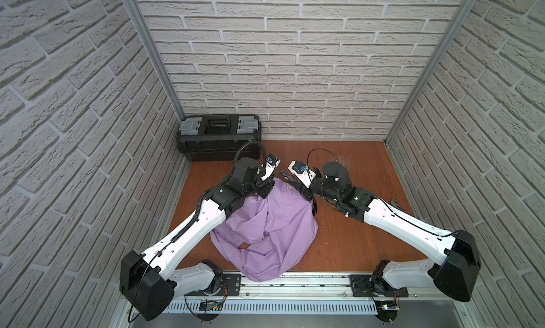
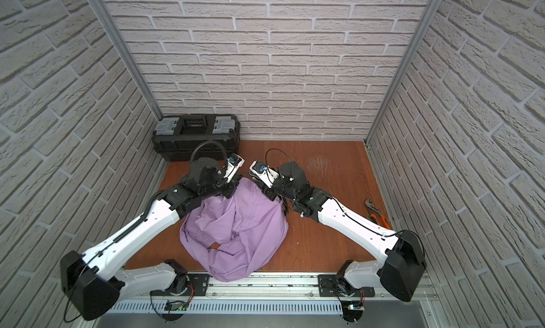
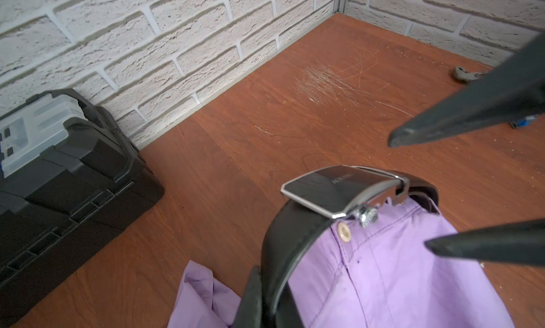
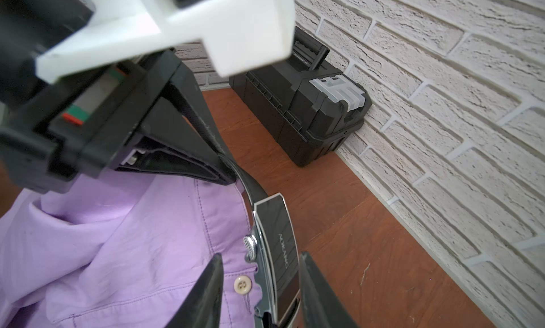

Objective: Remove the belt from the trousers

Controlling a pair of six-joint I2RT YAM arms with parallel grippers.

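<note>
The lilac trousers (image 1: 266, 237) lie bunched beneath both arms, waistband upward. A black belt (image 3: 283, 242) runs along the waistband, with its dark, silver-rimmed buckle (image 3: 335, 188) beside a button. My left gripper (image 1: 266, 186) is shut on the belt strap to the left of the buckle, as both wrist views show. My right gripper is part open around the buckle end of the belt; in the left wrist view its fingers (image 3: 471, 242) stand apart at the right of the buckle.
A black toolbox (image 1: 218, 137) stands at the back left against the brick wall. Orange-handled pliers (image 2: 377, 214) lie at the far right. The wooden floor is clear just behind the trousers.
</note>
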